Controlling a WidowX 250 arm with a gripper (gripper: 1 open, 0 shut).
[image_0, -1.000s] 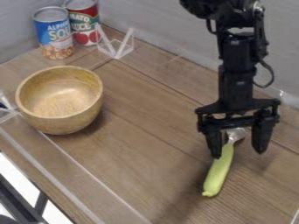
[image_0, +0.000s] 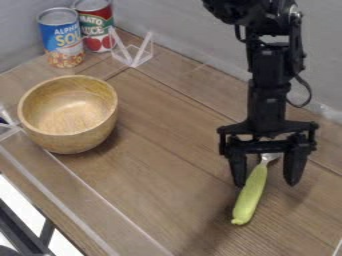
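Note:
A pale green, long object (image_0: 247, 203) lies lengthwise on the wooden table at the right, its far end narrower and whitish. The black gripper (image_0: 265, 165) is open directly over that far end, low over the table, with one finger on either side of it. Whether the fingers touch the object or the table is hard to tell.
A wooden bowl (image_0: 67, 126) sits at the left. An alphabet soup can (image_0: 63, 41) and a red sauce can (image_0: 98, 22) stand at the back left near the wall. The middle of the table (image_0: 154, 170) is clear.
The open gripper has shifted very slightly, seeming a touch lower around the far end of the green object. The object and everything else look unmoved.

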